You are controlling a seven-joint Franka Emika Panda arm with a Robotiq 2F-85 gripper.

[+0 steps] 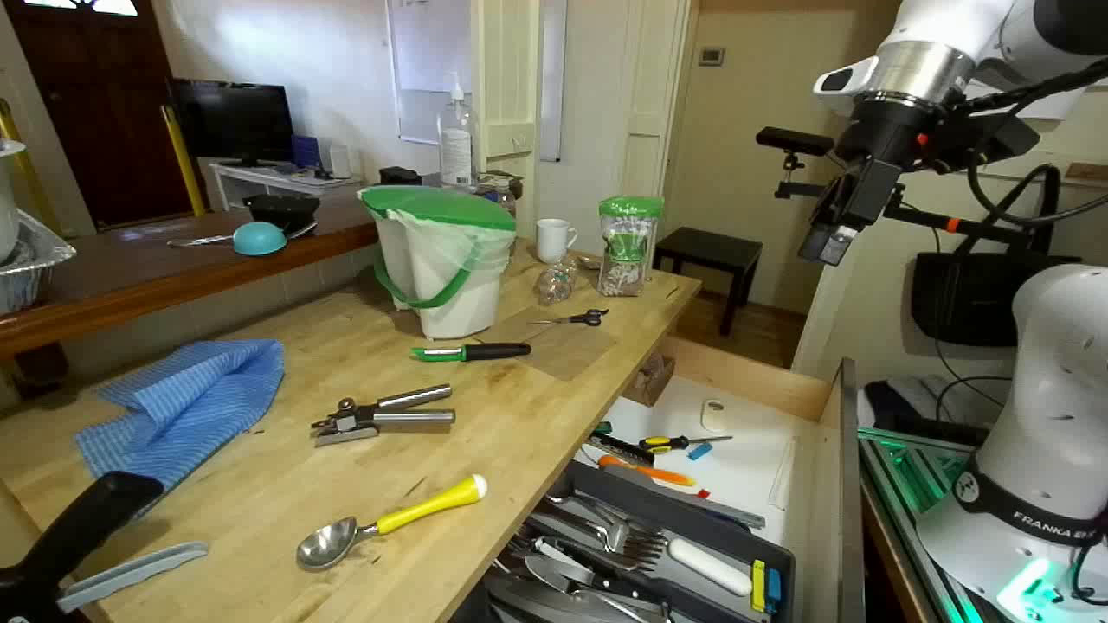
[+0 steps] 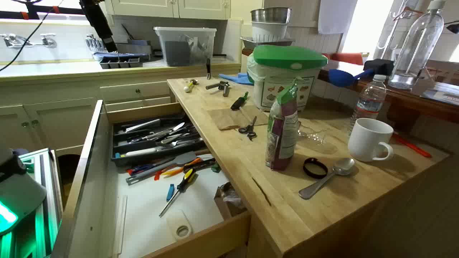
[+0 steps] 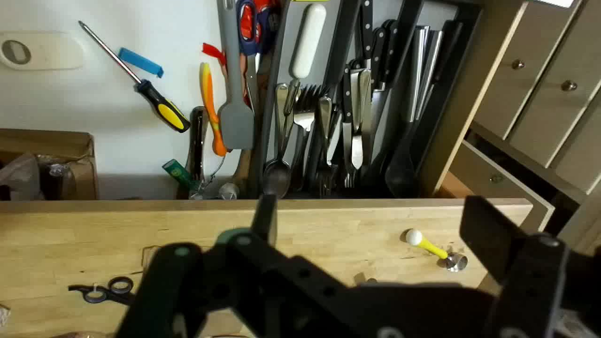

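Observation:
My gripper stands open, its two black fingers wide apart with nothing between them. In exterior view 1 the gripper (image 1: 827,247) hangs high at the right, above the open drawer (image 1: 847,467) and clear of everything. On the wooden counter (image 1: 260,436) lie an ice cream scoop with a yellow handle (image 1: 431,504), a metal can opener (image 1: 379,414), a green and black peeler (image 1: 469,353), black scissors (image 1: 582,317) and a blue striped cloth (image 1: 192,400). A grey cutlery tray (image 2: 114,161) in the drawer holds forks, knives and spoons.
A white bin with a green lid (image 1: 452,296), an upright bag (image 1: 628,249) and a white mug (image 2: 370,139) rise from the counter. Loose in the drawer lie a screwdriver (image 2: 178,191) and a grey spatula (image 3: 235,124). The drawer floor near the screwdriver is mostly bare.

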